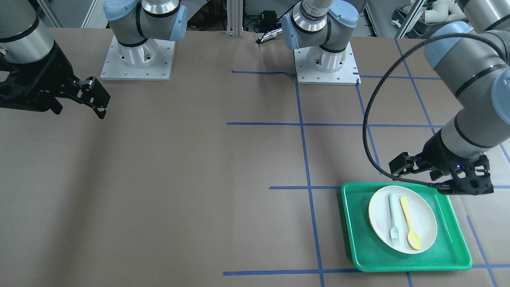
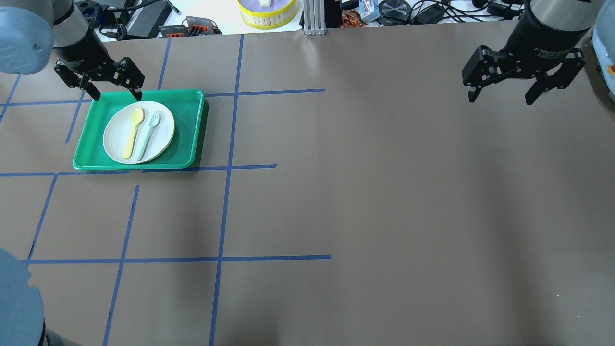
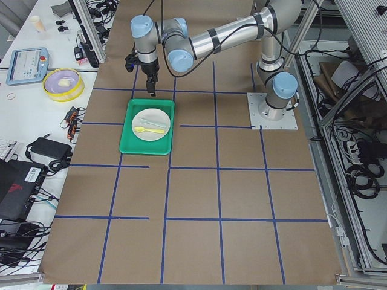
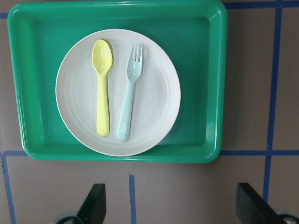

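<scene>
A green tray point(image 1: 356, 229) holds a white plate point(image 4: 159, 102) with a yellow spoon point(image 4: 102, 107) and a pale blue fork point(image 4: 126, 105) lying side by side on it. My gripper is above the tray at its edge; in the wrist view its two fingers stand wide apart with nothing between them. In the top view it hangs at the tray's upper edge, and in the front view just behind the tray.
A second arm's black gripper point(image 2: 519, 75) hangs at the far side of the table, away from the tray. The wide middle of the table point(image 2: 375, 190) is bare apart from blue tape lines.
</scene>
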